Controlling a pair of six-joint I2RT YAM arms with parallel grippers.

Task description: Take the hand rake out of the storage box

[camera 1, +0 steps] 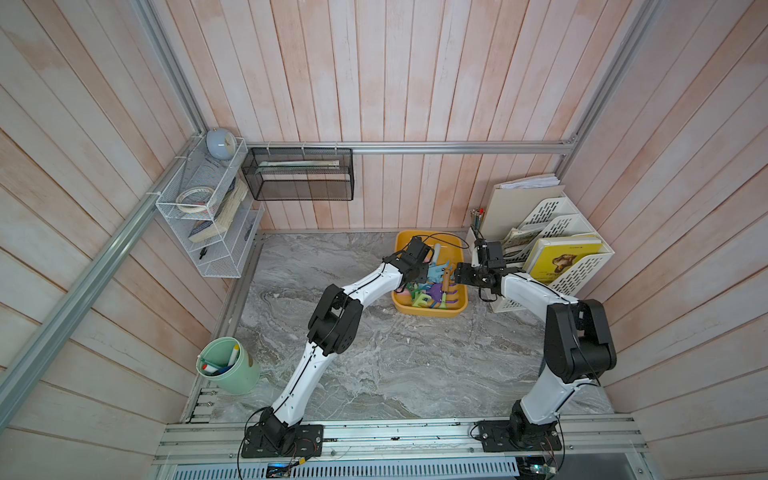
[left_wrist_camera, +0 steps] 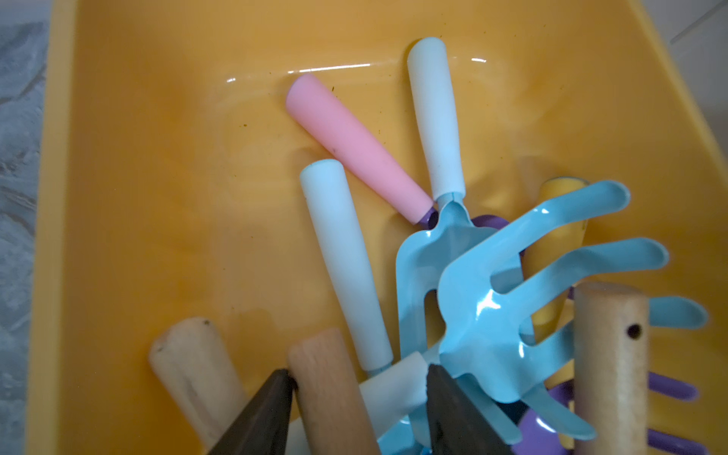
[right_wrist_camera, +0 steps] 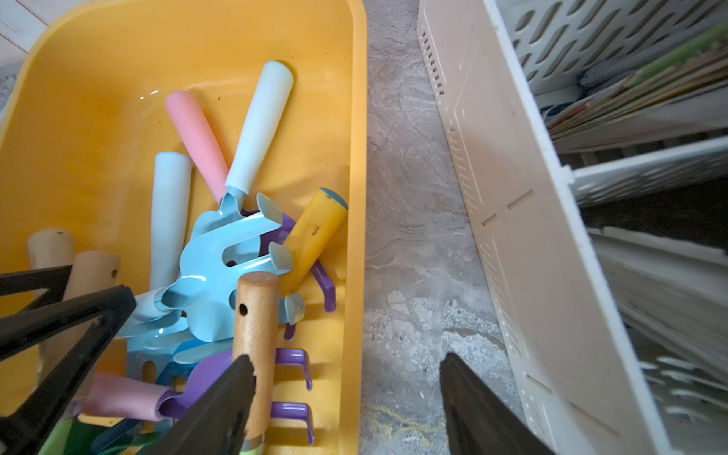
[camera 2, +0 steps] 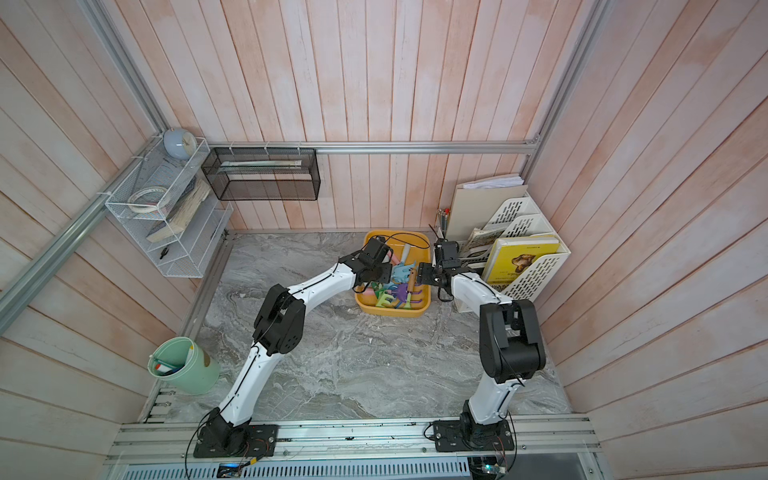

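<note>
The yellow storage box holds garden tools: blue rakes, purple rakes, pale blue, pink and wooden handles. In the left wrist view my left gripper is down in the box, its fingers either side of a wooden handle and near a pale blue one; whether it grips is unclear. In the right wrist view my right gripper stands open over the box's right edge, one finger beside a wooden handle, the other over bare counter.
A white file rack with books stands close right of the box. A green bin is at the front left. The grey counter in front of the box is clear. Wire baskets hang at the back and left.
</note>
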